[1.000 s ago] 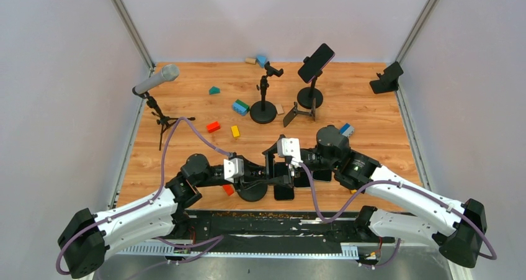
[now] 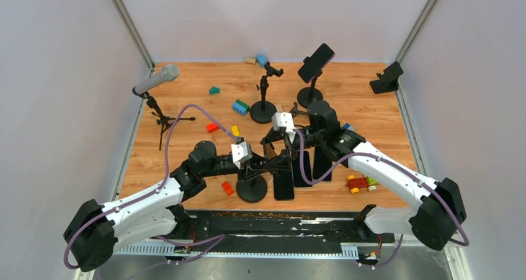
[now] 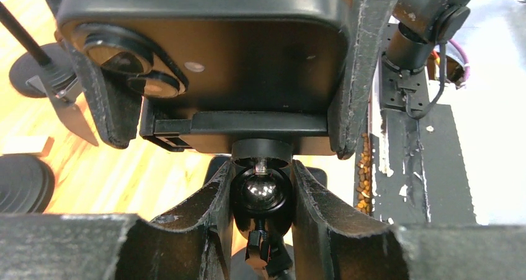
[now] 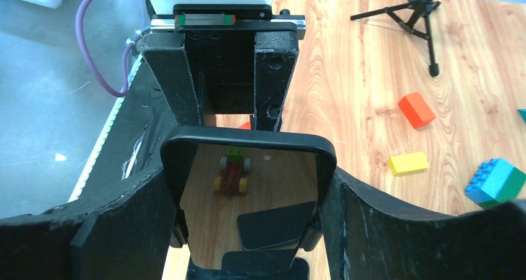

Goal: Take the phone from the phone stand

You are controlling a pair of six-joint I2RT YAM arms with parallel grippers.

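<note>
At the front centre of the top view, both grippers meet above a round stand base [image 2: 251, 190]. My left gripper is shut on the phone stand's black post and ball joint, below the holder [image 3: 242, 123]. My right gripper is shut on a phone, whose black edge and camera bump [image 3: 136, 66] show above the holder in the left wrist view. Whether the phone still touches the holder is unclear.
More phones [image 2: 283, 187] lie on the table to the right. Other stands [image 2: 262, 111], a phone on a stand [image 2: 315, 63], a tripod with a grey microphone [image 2: 164, 75], scattered blocks [image 2: 234, 131] and a toy car [image 2: 358, 182] surround them.
My right arm has moved up and toward the back of the table in the top view, with its gripper still at the stand. My left arm has shifted slightly the same way.
</note>
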